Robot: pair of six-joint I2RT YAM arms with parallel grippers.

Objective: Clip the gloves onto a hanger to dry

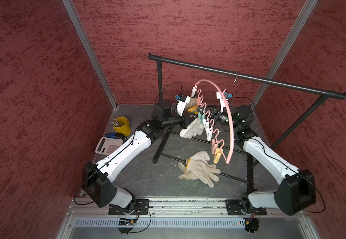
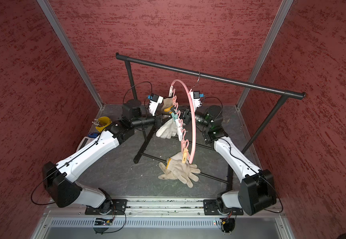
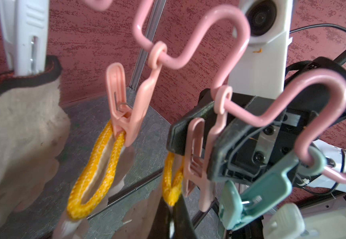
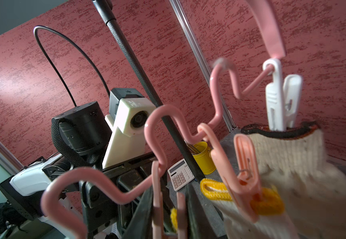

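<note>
A pink hanger (image 1: 230,119) with clips hangs from the rack. My right gripper is shut on a pink clip (image 3: 194,163), pressing its two legs. Right beside that clip is the yellow cuff (image 3: 172,187) of a whitish glove (image 1: 192,129), pinched in my left gripper, which is shut. Whether the cuff lies between the clip's tips cannot be made out. Another pink clip (image 4: 244,171) grips a yellow-cuffed glove (image 4: 236,219), and a white clip (image 4: 278,103) grips a dark-cuffed glove (image 4: 296,155). A further pair of gloves (image 1: 198,169) lies on the table.
Teal (image 3: 260,191) and white clips (image 3: 320,223) hang close to the right gripper. The rack's top bar (image 1: 192,66) crosses above the hanger. A yellow cup (image 1: 122,125) and a calculator (image 1: 109,145) stand at the left.
</note>
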